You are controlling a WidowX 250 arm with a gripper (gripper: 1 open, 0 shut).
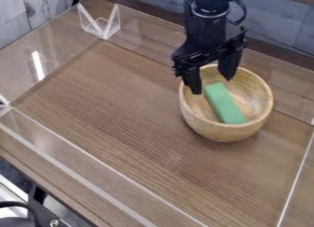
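Observation:
A wooden bowl (208, 130) rests on the table at right of centre, with a green oblong block (225, 105) lying inside it. My black gripper (211, 74) is open over the bowl's back part, one finger on each side above the block's far end. How far down the fingertips reach relative to the rim is hard to tell.
The wooden table (110, 139) is clear to the left and front. A clear plastic piece (101, 22) is at the back left, and a grey wall runs along the back right.

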